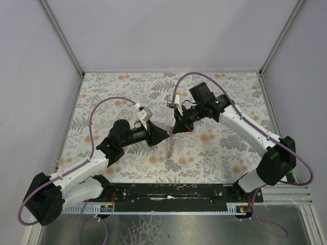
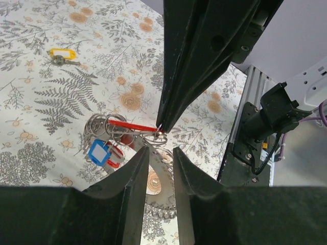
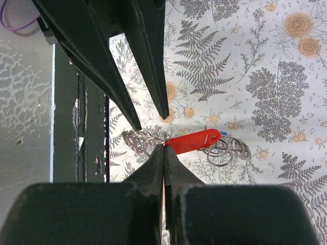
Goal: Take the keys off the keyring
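Note:
A keyring [image 2: 163, 158], a grey wire-like loop with small metal rings, hangs above the table. On it are a red tag [image 3: 194, 141] and a blue tag [image 2: 99, 152]. My right gripper is shut at the end of the red tag, pinching it or the thin ring there; which one is hard to tell. Just beside it in the top view is my left gripper [image 1: 167, 135]. Its two fingers stand apart, and small rings [image 2: 155, 138] lie right in front of the tips, with nothing visibly gripped. No key on the keyring can be made out clearly.
A key [image 2: 60, 60] with a yellow tag [image 2: 63, 53] lies loose on the patterned tabletop [image 1: 122, 84]. Both grippers are very close together over the table's middle. Most of the surface around them is bare.

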